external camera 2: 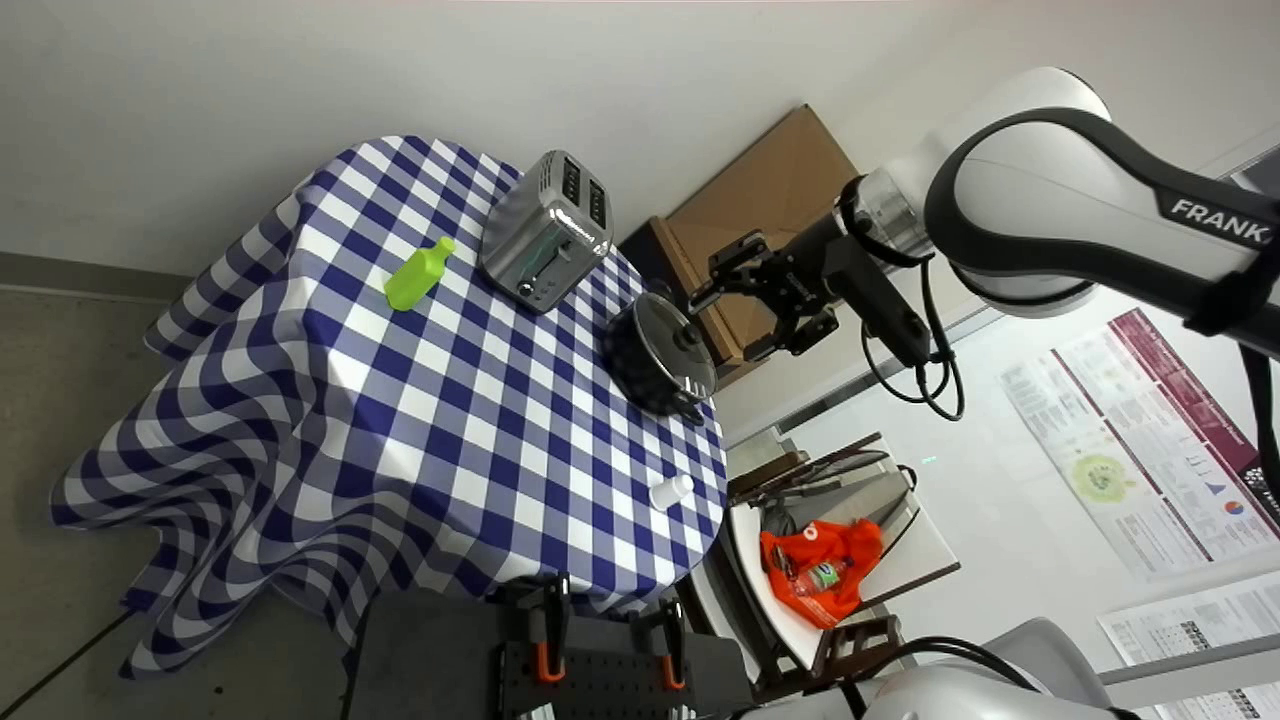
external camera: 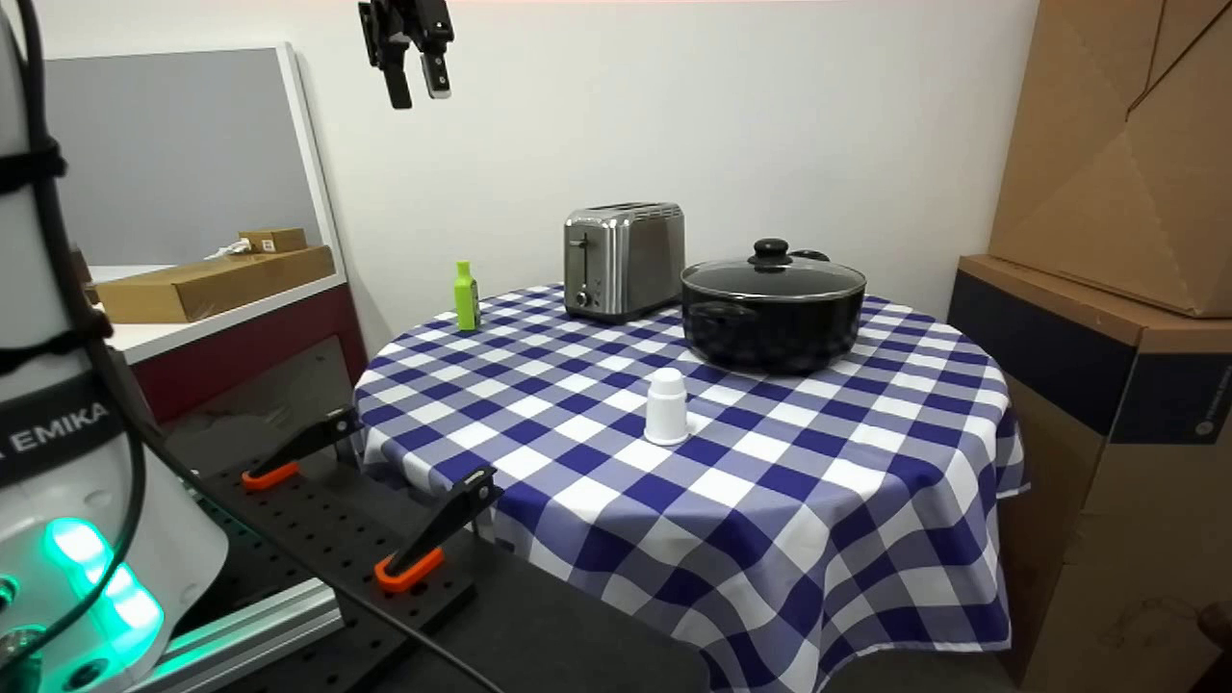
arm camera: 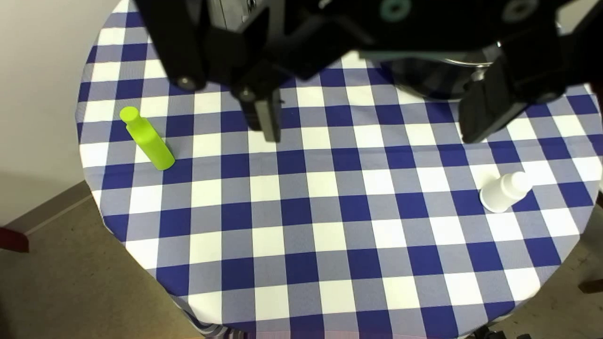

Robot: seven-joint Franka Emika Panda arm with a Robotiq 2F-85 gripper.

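High above the table, my gripper (external camera: 419, 99) stands open and empty, with its fingers pointing down. In the wrist view a wide gap separates the dark fingers (arm camera: 267, 119), and tablecloth and part of a black pot show between them. A lime green bottle (external camera: 467, 298) stands upright at the table's far left, to the left of a steel toaster (external camera: 625, 261). Nearer the front is a small white bottle (external camera: 666, 408), also upright. The black pot (external camera: 771, 324) with its glass lid on is to the toaster's right; in the wrist view my gripper hides most of pot and toaster.
A blue and white checked cloth (external camera: 554, 406) covers the round table, its middle clear between the two bottles. Clamps (external camera: 436, 527) with orange ends sit at the near left edge. Cardboard boxes (external camera: 1086, 439) rise beyond the right side.
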